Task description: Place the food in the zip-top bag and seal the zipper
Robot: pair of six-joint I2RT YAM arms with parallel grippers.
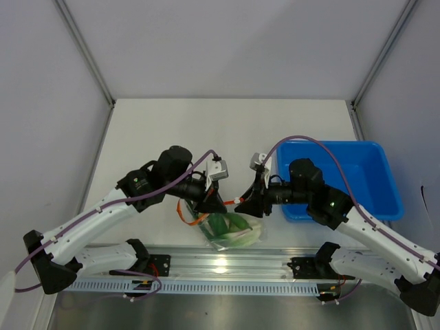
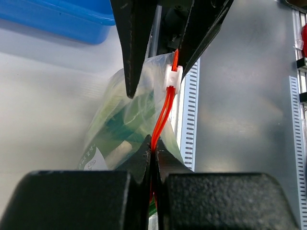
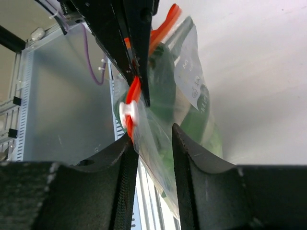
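The clear zip bag (image 1: 234, 234) with green food inside hangs over the table's front edge, its orange zipper running from my left gripper (image 1: 214, 205) toward my right gripper (image 1: 251, 206). The left one is shut on the zipper (image 2: 163, 115). In the left wrist view the white slider (image 2: 172, 76) sits near the strip's end, between the parted black fingers of the right gripper. In the right wrist view the slider (image 3: 128, 111) is just beside that gripper's fingertips, which are part open.
A blue bin (image 1: 364, 179) stands at the right of the table. The back and left of the tabletop are clear. The metal front rail lies under the bag.
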